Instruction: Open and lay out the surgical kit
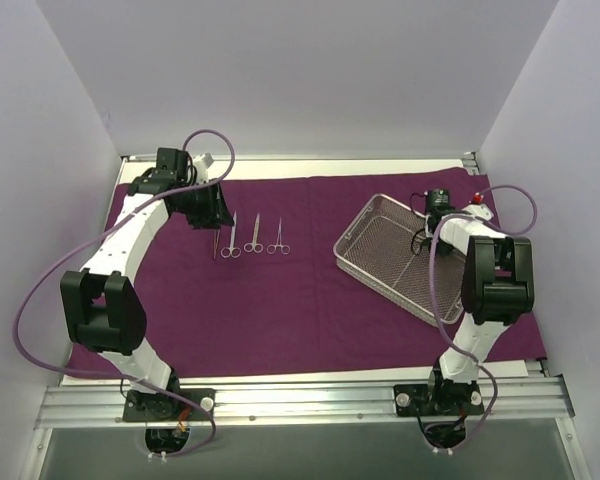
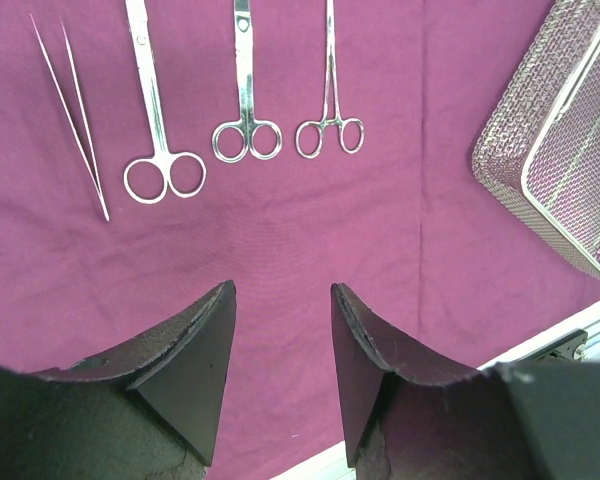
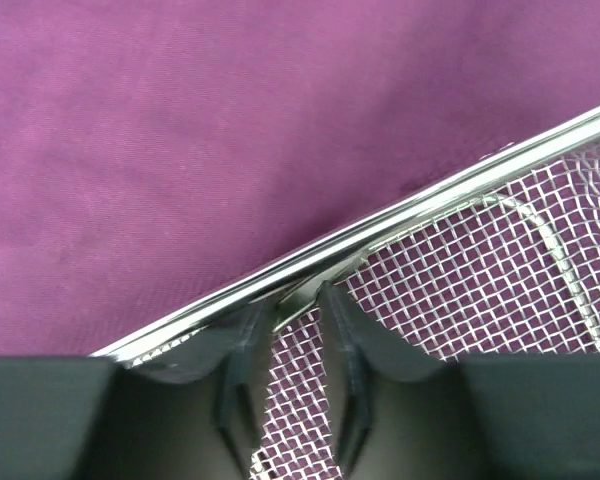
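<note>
The wire mesh basket (image 1: pixel 365 271) stands at the right of the purple cloth. My right gripper is down inside it, fingers parted and close against the metal rim (image 3: pixel 430 203). A shiny metal piece (image 3: pixel 302 296) shows at its fingertips; whether this is an instrument or part of the basket is unclear. On the cloth at left lie tweezers (image 2: pixel 83 140), larger scissors (image 2: pixel 158 130), smaller scissors (image 2: pixel 245 90) and a hemostat (image 2: pixel 329 90), side by side. My left gripper hovers over the cloth, open and empty.
Bare purple cloth (image 1: pixel 220 320) fills the front left and the middle, between the instruments and the basket. Grey walls (image 1: pixel 40 200) close in the sides and back. A metal rail (image 1: pixel 300 397) runs along the front.
</note>
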